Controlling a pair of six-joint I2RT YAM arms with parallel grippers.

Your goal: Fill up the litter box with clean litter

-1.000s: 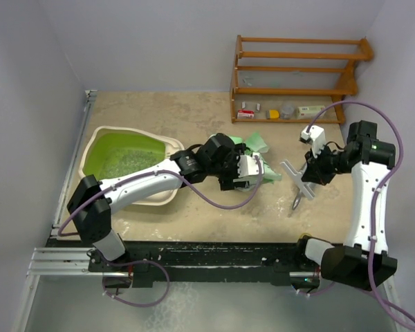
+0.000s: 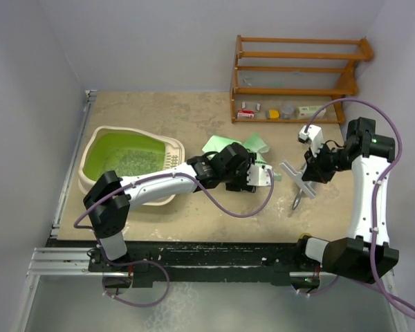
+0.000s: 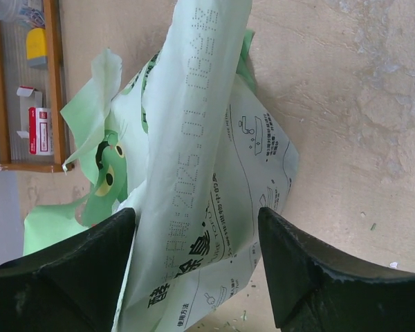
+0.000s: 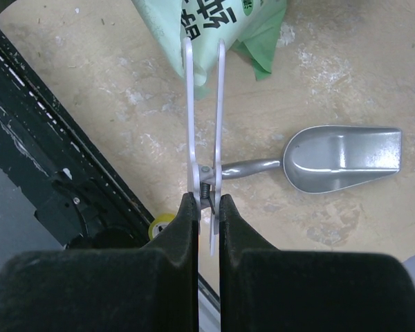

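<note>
The pale green litter bag [image 3: 187, 138] lies crumpled in the middle, mostly under my left gripper, whose fingers stand part open on either side of its upright, printed fold. My right gripper is shut on a long bag clip, held above the floor near the bag's end in the right wrist view. A metal scoop [image 4: 342, 155] lies on the floor beneath it. The litter box [image 2: 95, 152], green inside with some granules in it, stands at the left.
A wooden rack [image 2: 297, 54] with small boxes and containers stands at the back right. A yellow tape roll [image 4: 162, 223] lies by the front edge. Bare floor is clear behind the litter box and in front of the bag.
My left arm has moved right and slightly toward the front, over the bag. The right arm with the bag clip has barely moved.
</note>
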